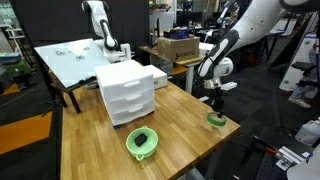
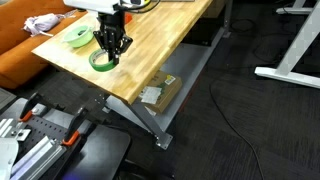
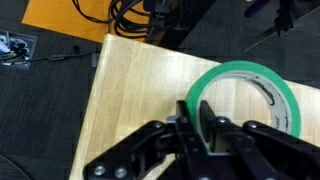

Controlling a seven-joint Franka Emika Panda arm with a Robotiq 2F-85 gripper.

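A roll of green tape is pinched at one side of its ring by my gripper. My fingers are shut across that wall, and the rest of the ring juts out to the right in the wrist view. In exterior view 2 the green ring looks tilted, close to the table's corner. Exterior view 1 shows the same tape under the arm at the table's right edge. Whether its lower side touches the wood is hard to tell.
A green bowl with something dark in it stands at the table's near edge. White stacked drawers rise farther back. Bare wood lies between bowl and arm. Beyond the table edge the floor is dark.
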